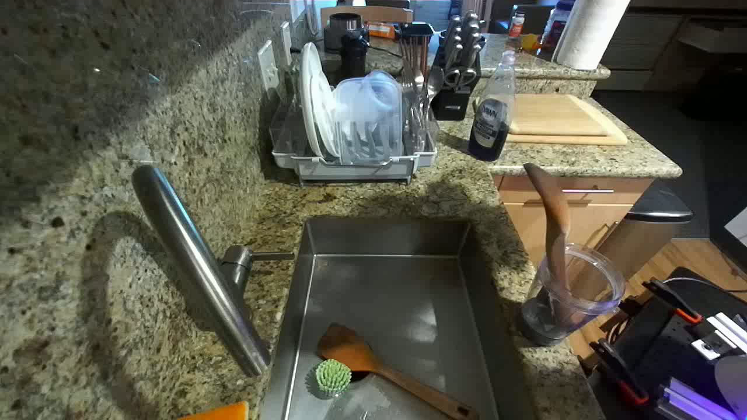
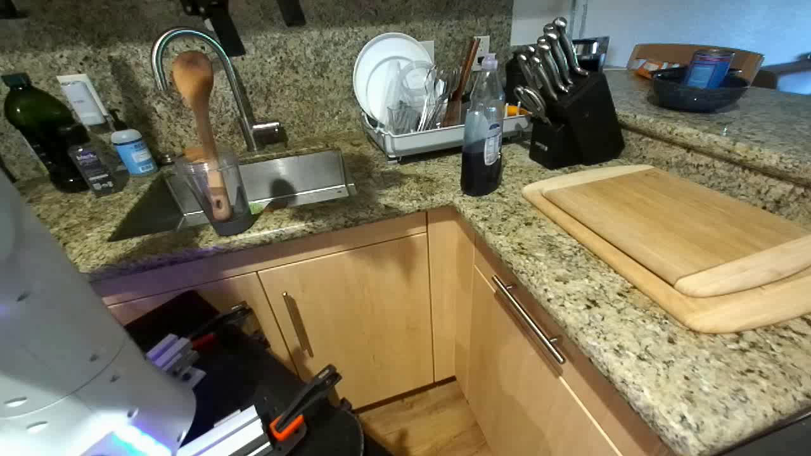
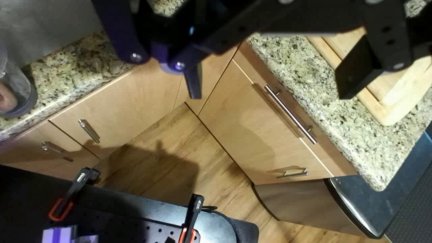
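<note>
My gripper stands open in the wrist view, its two fingers wide apart with nothing between them. At the top edge of exterior view 2 the gripper point(image 2: 263, 34) shows in part, high in front of the backsplash. A clear container point(image 1: 582, 283) sits on the counter at the sink's edge, with a wooden spoon point(image 2: 195, 80) standing in it. Inside the steel sink point(image 1: 392, 294) lie a wooden spatula point(image 1: 388, 371) and a green-bristled brush point(image 1: 332, 377). The gripper is out of sight in exterior view 1.
Beyond the sink are a dish rack point(image 1: 350, 168) with plates, a soap bottle point(image 2: 482, 133), a knife block point(image 2: 581, 121) and stacked cutting boards point(image 2: 684, 228). The faucet point(image 1: 199, 266) arches beside the sink. Bare counter point(image 2: 562, 266) lies in front of the boards.
</note>
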